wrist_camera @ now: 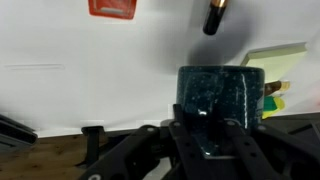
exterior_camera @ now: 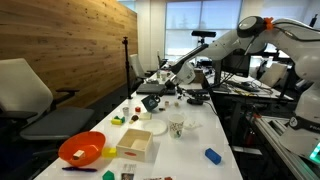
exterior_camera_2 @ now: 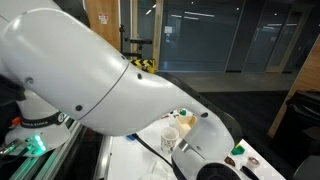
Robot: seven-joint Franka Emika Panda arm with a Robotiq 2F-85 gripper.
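Note:
A dark green speckled cup (exterior_camera: 150,103) is held off the table toward its far end, tilted, with my gripper (exterior_camera: 160,95) shut on it. In the wrist view the cup (wrist_camera: 222,95) fills much of the lower right. Dark gripper parts show below and left of it; the exact contact of the fingers is too dark to make out. The big white arm covers the gripper and cup in the second exterior view.
Nearer on the table are a white mug (exterior_camera: 176,127), a white plate (exterior_camera: 154,127), a cream box (exterior_camera: 135,146), a red bowl (exterior_camera: 82,148) and a blue block (exterior_camera: 213,156). Beneath the wrist lie a red item (wrist_camera: 112,8) and a pale yellow pad (wrist_camera: 275,62).

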